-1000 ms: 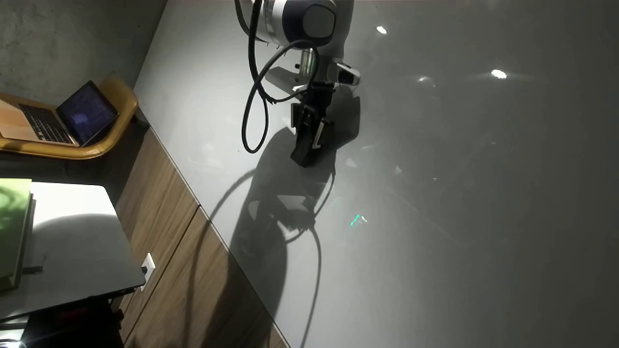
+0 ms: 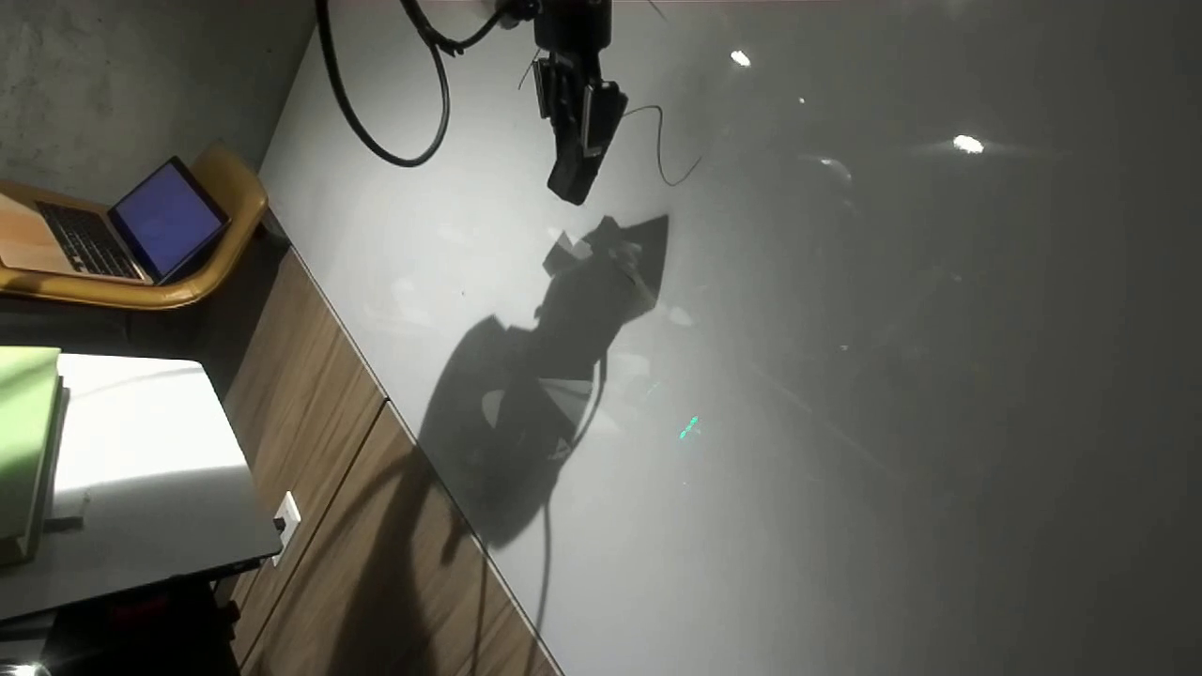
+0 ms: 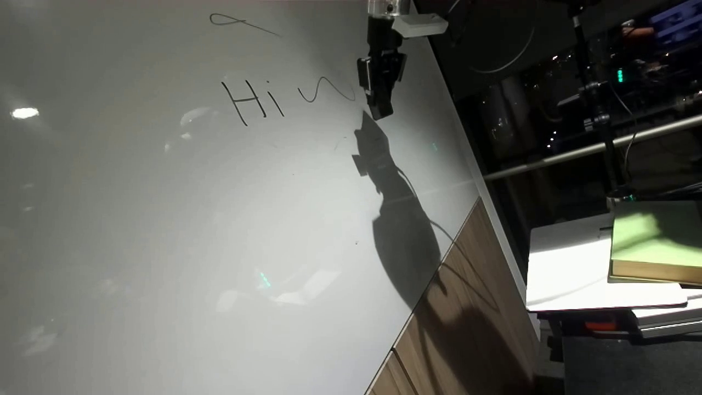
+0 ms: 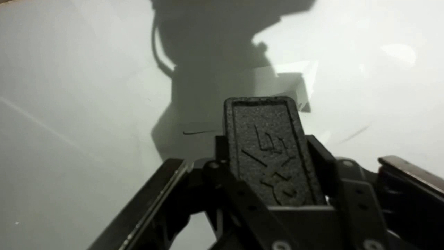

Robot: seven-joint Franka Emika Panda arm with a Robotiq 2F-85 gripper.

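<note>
A dark grey, block-like eraser (image 4: 270, 166) with "EXPO" lettering on its face is clamped in my gripper. The same eraser (image 2: 577, 175) points down from the gripper (image 2: 580, 107) in exterior view 1. Seen from the other side, the eraser (image 3: 379, 100) hangs just right of a wavy pen line (image 3: 326, 90). Left of that line, the word "Hi" (image 3: 244, 99) is written in black on the glossy white board (image 3: 197, 250). A looped pen stroke (image 3: 227, 20) sits higher up. The eraser does not touch the board.
Wood panels (image 2: 321, 394) border the board. A chair holding a laptop (image 2: 169, 225) stands at the left in exterior view 1. Green books (image 3: 658, 230) lie on a stack at the right in exterior view 2. The arm's shadow (image 3: 405, 230) falls across the board.
In exterior view 1, my arm and gripper have moved upward with the eraser, most of the arm leaving the view. The wavy line beside the gripper now shows, where the arm was before.
</note>
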